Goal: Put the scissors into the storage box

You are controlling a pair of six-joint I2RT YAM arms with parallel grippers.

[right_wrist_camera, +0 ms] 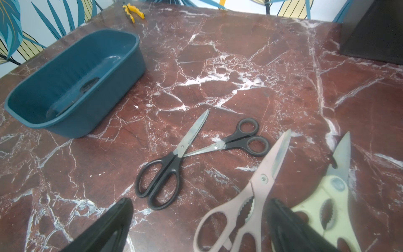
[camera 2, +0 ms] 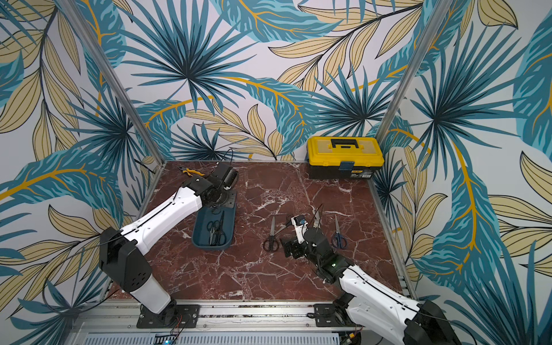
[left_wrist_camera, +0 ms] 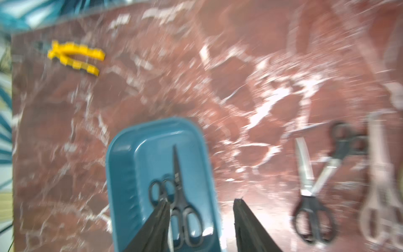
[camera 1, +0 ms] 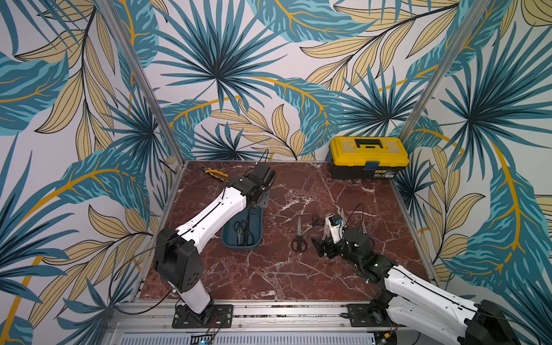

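Observation:
A blue open box (left_wrist_camera: pixel 111 176) holds black-handled scissors (left_wrist_camera: pixel 189 218). My left gripper is raised over the box's area, fingers apart, empty. On the table to the right lie two black-handled scissors (right_wrist_camera: pixel 163 180) (right_wrist_camera: pixel 247 142), a pink pair (right_wrist_camera: pixel 251 189) and a pale yellow pair (right_wrist_camera: pixel 333 197). My right gripper hangs open low beside them, nothing visibly held between its fingers. In the top right view a blue-handled pair (camera 2: pixel 338 241) also lies at the right.
A yellow-lidded toolbox (camera 1: pixel 368 150) stands at the back right. Yellow-handled pliers (camera 1: pixel 215 172) lie at the back left. The middle back and front of the table are clear.

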